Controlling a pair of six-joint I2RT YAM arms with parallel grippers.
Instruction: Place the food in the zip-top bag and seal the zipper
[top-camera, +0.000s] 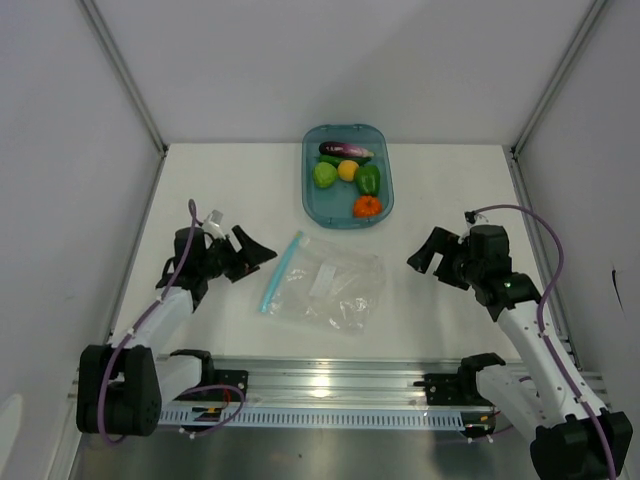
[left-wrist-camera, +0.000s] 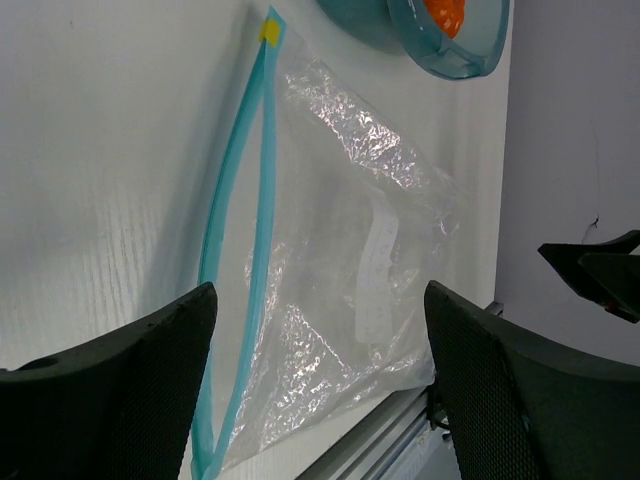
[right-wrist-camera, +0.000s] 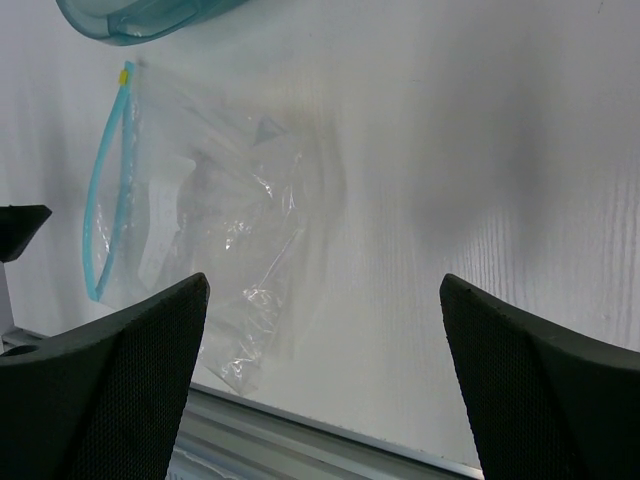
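Observation:
A clear zip top bag (top-camera: 335, 290) lies flat and empty on the table, its blue zipper edge (top-camera: 282, 270) toward the left arm. In the left wrist view the zipper strips (left-wrist-camera: 262, 215) stand slightly apart, with a yellow slider (left-wrist-camera: 270, 32) at the far end. My left gripper (top-camera: 262, 262) is open just left of the zipper, touching nothing. Across the table, my right gripper (top-camera: 418, 268) stands open to the right of the bag, nothing between its fingers. The food, including an eggplant (top-camera: 346, 150), a green pepper (top-camera: 367, 180) and an orange pumpkin-like piece (top-camera: 367, 206), sits in a teal bin.
That teal bin (top-camera: 312, 205) stands at the back centre, behind the bag. A green round vegetable (top-camera: 325, 175) and a yellow one (top-camera: 348, 170) lie in it too. Bare table shows on both sides, and a metal rail (top-camera: 320, 367) runs along the front edge.

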